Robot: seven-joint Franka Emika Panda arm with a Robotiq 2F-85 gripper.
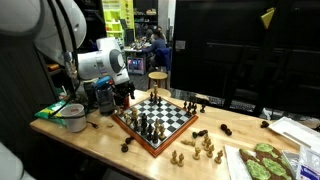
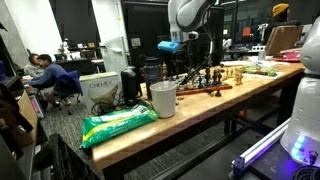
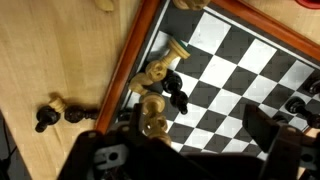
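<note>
In exterior view 1 a chessboard point(image 1: 168, 110) with a brown border lies on the wooden table, pieces gathered at its near side. My gripper is open above the board in the wrist view, nothing between its fingers. Close to the left finger point(image 3: 97, 150) stand light wooden pieces, one point(image 3: 154, 125) partly covered by it. A light piece point(image 3: 160, 64) and a dark piece point(image 3: 174, 91) are farther up, between the board's border and the gap. The right finger point(image 3: 272, 135) hangs over squares near more dark pieces point(image 3: 297, 105).
Dark pieces point(image 3: 48, 114) sit off the board on the left. Several light pieces point(image 1: 197, 153) stand on the table to its right, near a green-patterned tray point(image 1: 262, 165). A white bucket point(image 2: 163, 98) and a green bag point(image 2: 118, 126) occupy the other end.
</note>
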